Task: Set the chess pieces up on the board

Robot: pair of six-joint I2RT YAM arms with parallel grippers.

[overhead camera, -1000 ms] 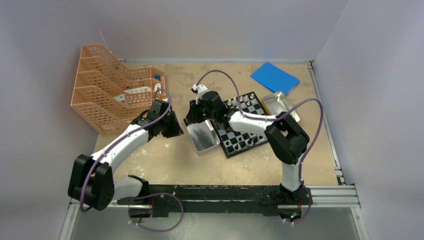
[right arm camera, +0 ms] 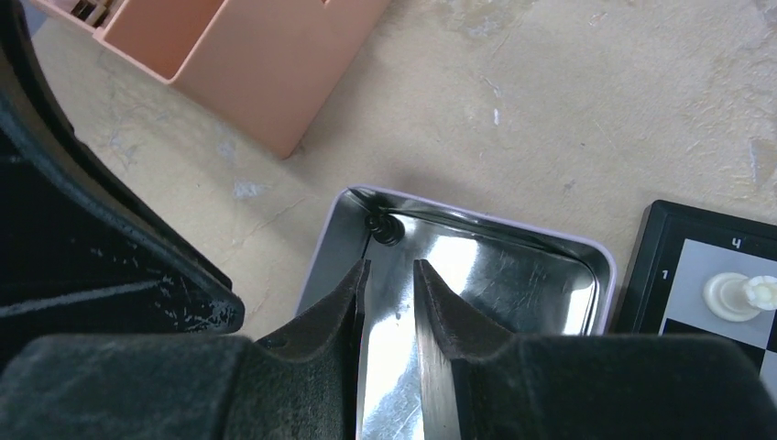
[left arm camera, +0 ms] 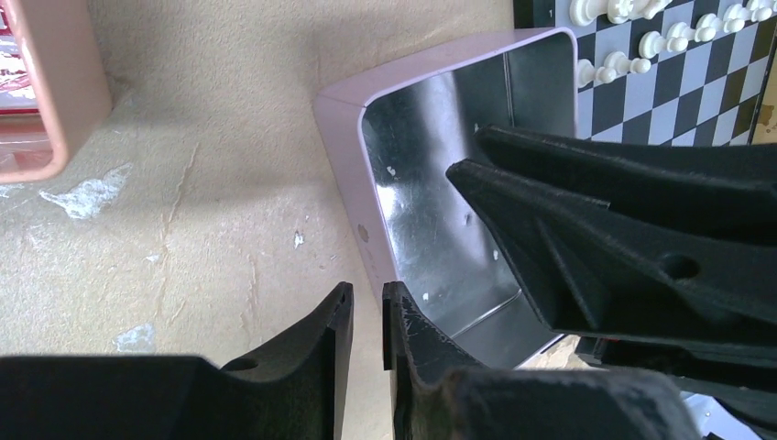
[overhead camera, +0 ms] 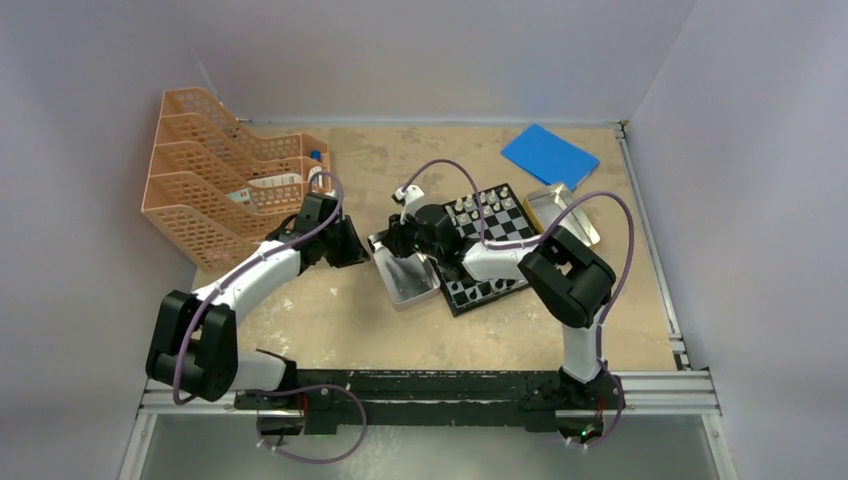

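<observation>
A small black chess piece lies in the far corner of the otherwise bare open tray, as my right wrist view shows. Just above that tray, my right gripper is open, with the piece beyond its fingertips and nothing between them. To the tray's left, my left gripper stands partly open over the table, its narrow gap empty. The chessboard carries white pieces at its far side and dark pieces nearer the front; the right arm hides its middle.
An orange slotted rack stands at the back left, close to my left gripper. Right of the board is a second tray; a blue folder lies behind it. The two grippers are very near each other. Front-left table is clear.
My right gripper has shifted slightly toward the front and right, over the tray. The left arm's elbow has swung a little to the right, while its gripper has barely moved.
</observation>
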